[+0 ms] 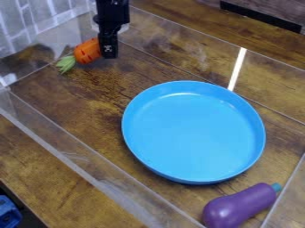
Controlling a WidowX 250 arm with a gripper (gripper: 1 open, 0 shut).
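Observation:
At the upper left of the camera view, an orange toy carrot (87, 52) with pale green leaves lies near the clear side wall. My dark gripper (105, 46) reaches down from the top edge onto the carrot's right end and appears shut on it, though its fingertips are small and hard to make out.
A large blue plate (193, 131) fills the centre right. A purple toy eggplant (234, 207) lies at the lower right. Bare wood is free left of the plate and behind it. Transparent walls edge the area, with a blue object (6, 212) outside at lower left.

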